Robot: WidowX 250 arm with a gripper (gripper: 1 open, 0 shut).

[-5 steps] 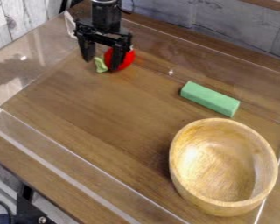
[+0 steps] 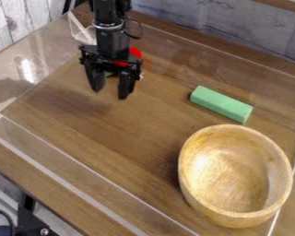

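Note:
The black gripper (image 2: 111,77) hangs from the arm at the upper left of the camera view, low over the wooden table, its two fingers apart. A red object (image 2: 133,53) is partly hidden behind it. Whether anything is between the fingers I cannot make out.
A green block (image 2: 221,104) lies to the right. A large pale wooden bowl (image 2: 234,206) fills the lower right. The table (image 2: 100,147) is bare at the centre and lower left. A wall runs along the back.
The gripper has come forward, down the view, away from the red object, which is now more hidden behind the arm. The block and bowl are unmoved.

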